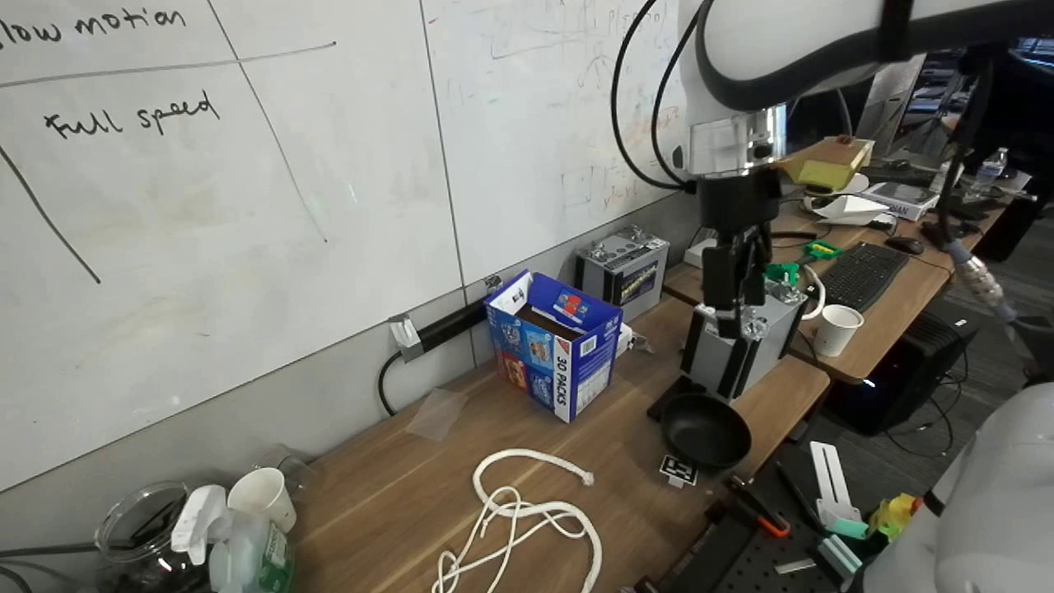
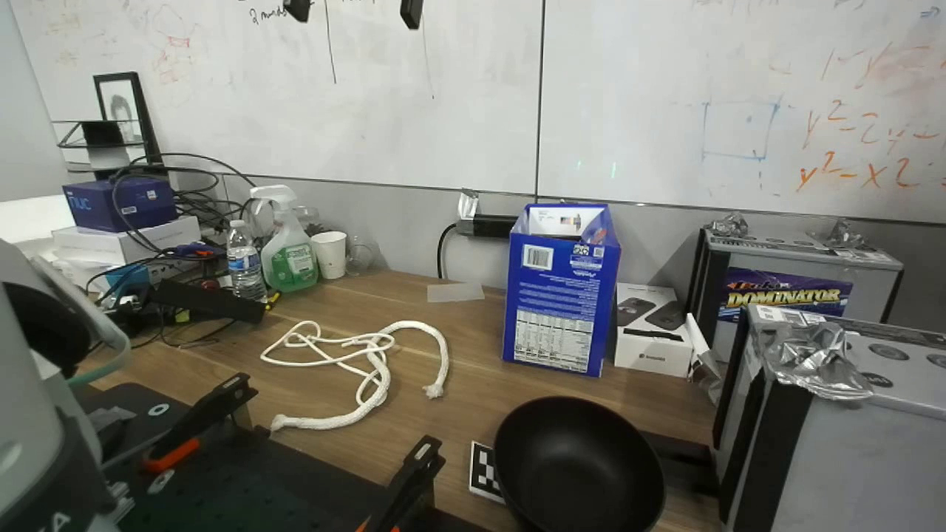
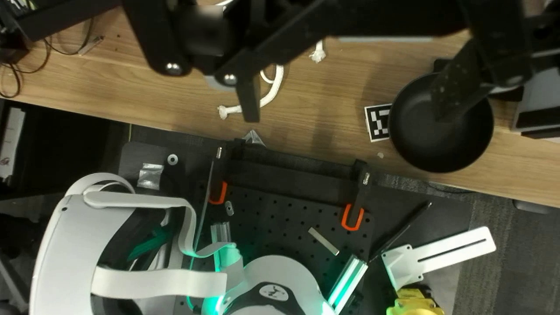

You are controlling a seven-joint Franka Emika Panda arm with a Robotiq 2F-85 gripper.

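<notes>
High above the table, my gripper [image 1: 731,318] points downward, and the wrist view shows its fingers [image 3: 248,99] spread wide with nothing between them. Only the two fingertips [image 2: 410,12] reach into the top of exterior view 2, in front of the whiteboard. A white rope [image 2: 377,377] lies loosely looped on the bare wood. Behind it stands an upright blue snack box [image 1: 583,366] with an open top. To the rope's right a black bowl-like pan [image 2: 576,470] rests near the table's front edge; its inside looks empty. My gripper touches none of these.
Two grey batteries [image 1: 627,272] [image 1: 746,346] stand on the right side. A spray bottle [image 2: 290,257] and a white cup [image 2: 329,256] are at the back left. Black clamps [image 2: 412,479] rise along the front edge. Wood between rope and box is mostly clear.
</notes>
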